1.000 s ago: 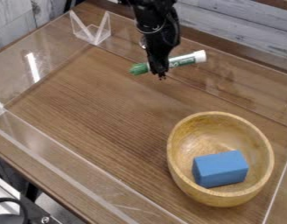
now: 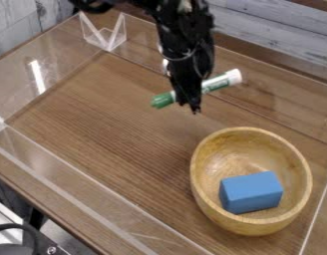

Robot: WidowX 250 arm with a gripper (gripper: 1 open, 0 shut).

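Note:
My black gripper [image 2: 189, 98] hangs at the top centre, shut on a white and green tube [image 2: 222, 80] that it holds slanted, the green end [image 2: 163, 101] toward the lower left. A wooden bowl [image 2: 209, 204] at the bottom right holds a blue block [image 2: 251, 191].
The wooden table [image 2: 113, 129] is bare in its middle and left. Clear plastic holders [image 2: 105, 32] stand at the far back left and left edge. A dark cable [image 2: 23, 231] shows at the bottom left corner.
My gripper and the tube have moved down in the view and slightly to the right, toward the bowl.

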